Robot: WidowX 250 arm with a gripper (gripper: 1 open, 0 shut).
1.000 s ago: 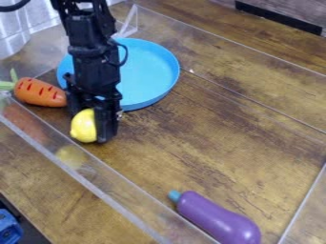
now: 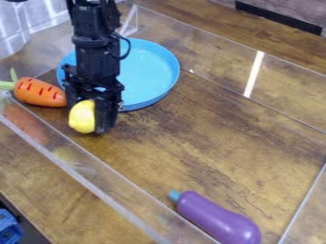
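Observation:
My black gripper (image 2: 95, 100) reaches down at the left, over a yellow object (image 2: 82, 117) on the wooden table, in front of a blue plate (image 2: 151, 74). The fingers sit around or just behind the yellow object; whether they are closed on it I cannot tell. A toy carrot (image 2: 40, 92) lies to the left of it.
A purple toy eggplant (image 2: 219, 219) lies at the front right. Clear walls run along the table's sides. A blue item (image 2: 7, 229) sits at the lower left corner. The middle and right of the table (image 2: 230, 124) are otherwise clear.
The gripper and yellow object have shifted slightly from a second ago, the object a little up from its lowest position. The rest is unchanged, except that a bright white strip now shows on the table at the back right.

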